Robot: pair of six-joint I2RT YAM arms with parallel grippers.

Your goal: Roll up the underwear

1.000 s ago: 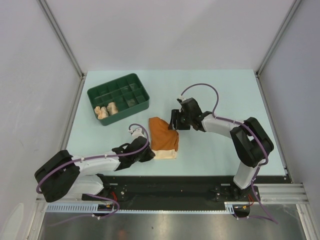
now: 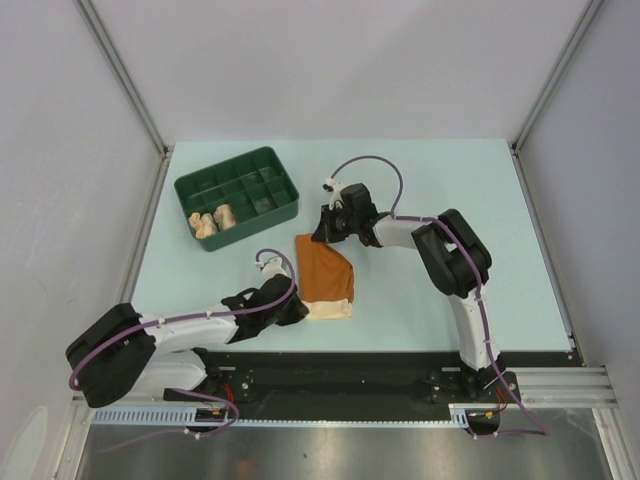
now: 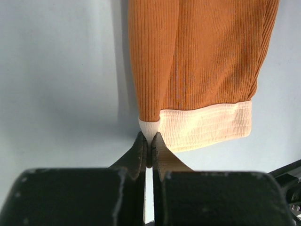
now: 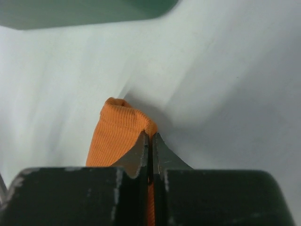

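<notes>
The orange ribbed underwear (image 2: 322,270) with a cream waistband (image 3: 207,127) lies folded on the table between both grippers. My left gripper is shut on the waistband's left corner, which is pinched into a narrow tip between the fingers. At the far end my right gripper is shut on the orange fabric's top corner (image 4: 120,120); the cloth reaches up between the fingertips.
A green divided box (image 2: 236,180) with rolled beige items stands at the back left, near the right gripper. The table (image 2: 480,280) is clear on the right and at the back right.
My right gripper has moved up and left from the underwear's right side to its top corner and closed there. The left gripper and the underwear have shifted very slightly left.
</notes>
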